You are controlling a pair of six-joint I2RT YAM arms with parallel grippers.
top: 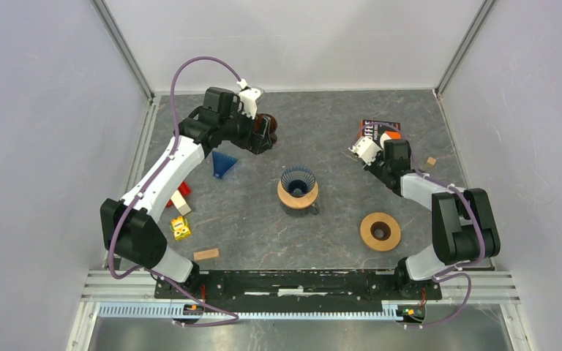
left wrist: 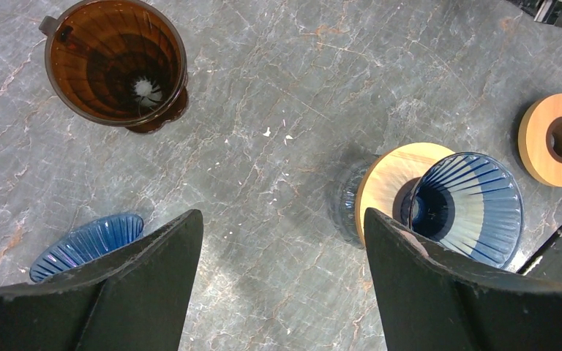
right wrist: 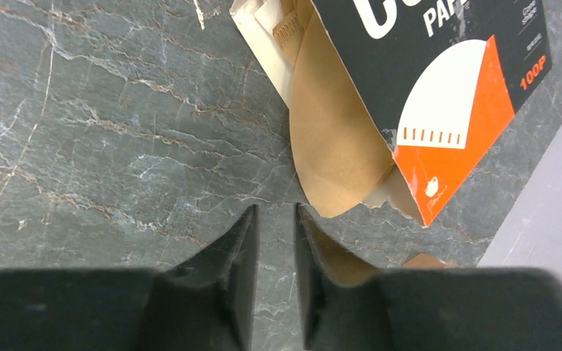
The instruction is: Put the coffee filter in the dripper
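A blue ribbed dripper sits on a wooden ring over a clear vessel with a handle at the centre. Brown paper filters stick out of a black and orange box at the back right. Just short of the filters, my right gripper points at them with its fingers slightly apart, nothing seen between them. My left gripper hangs open high over the left-middle of the table, with nothing between its fingers.
A brown cup stands at the back left, near a blue ribbed piece. Small blocks lie along the left. A second wooden ring lies at the front right. The middle back is clear.
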